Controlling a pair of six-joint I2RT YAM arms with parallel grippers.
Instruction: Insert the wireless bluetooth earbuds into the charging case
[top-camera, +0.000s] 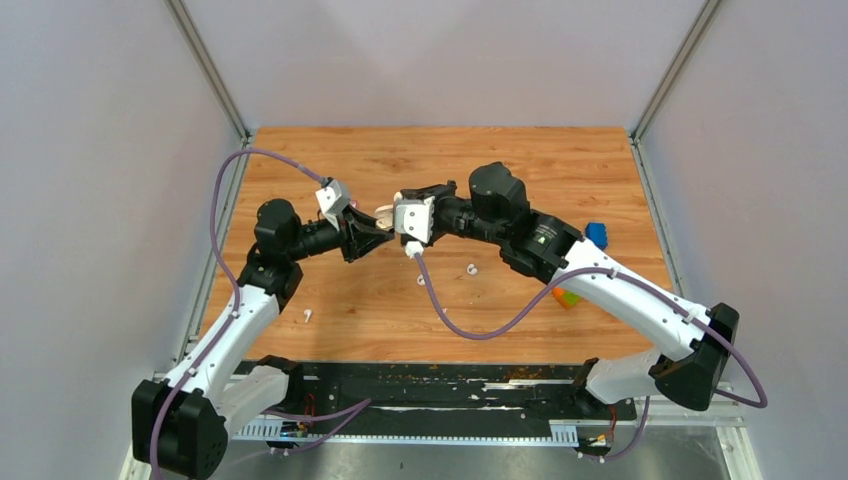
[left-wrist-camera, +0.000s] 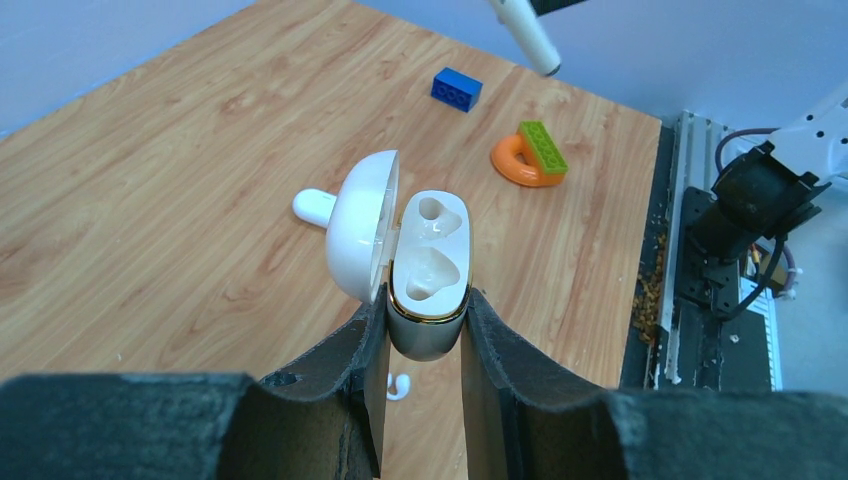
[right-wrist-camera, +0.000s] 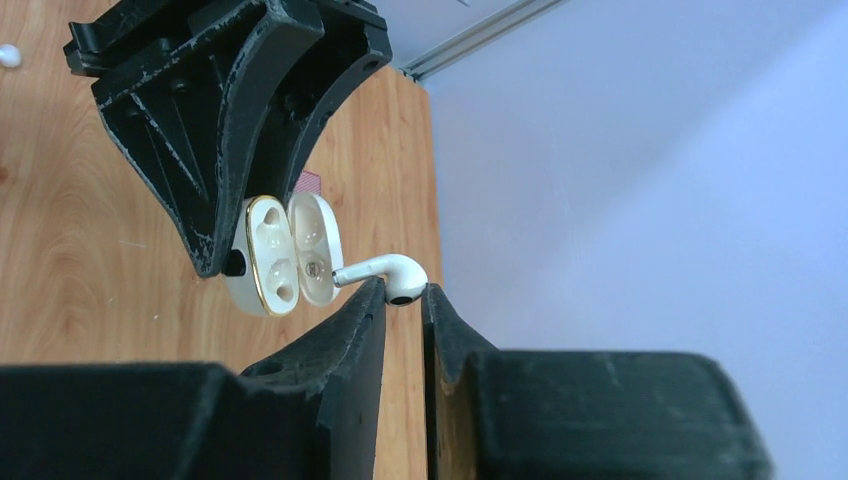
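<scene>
The white charging case (left-wrist-camera: 430, 250) has its lid (left-wrist-camera: 362, 222) open, and both of its earbud slots look empty. My left gripper is shut on the case's lower end and holds it above the table. In the right wrist view a white earbud (right-wrist-camera: 398, 272) sits between the fingertips of my right gripper, its stem pointing left toward the case (right-wrist-camera: 272, 258). A small gap shows between stem tip and slots. From the left wrist, only the earbud's stem (left-wrist-camera: 528, 36) shows, at the top edge. In the top view the right hand hides the earbud.
Small white pieces lie on the table, such as one (top-camera: 472, 269) right of centre and one (top-camera: 307, 315) at the front left. A blue block (left-wrist-camera: 456, 89) and an orange ring with a green block (left-wrist-camera: 530, 155) stand at the right. The table's back is clear.
</scene>
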